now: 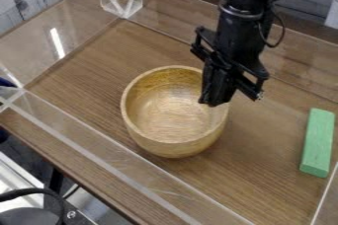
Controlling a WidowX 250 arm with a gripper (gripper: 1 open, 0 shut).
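The black gripper is at the right rim of a wooden bowl, pointing down, shut, with nothing visible between its fingers. The bowl stands left of centre on the wooden table; its inside looks empty. A green block lies at the right edge of the table.
A small clear V-shaped piece sits at the back left. Transparent edging runs along the table's left side. The table is clear behind the bowl and at front right.
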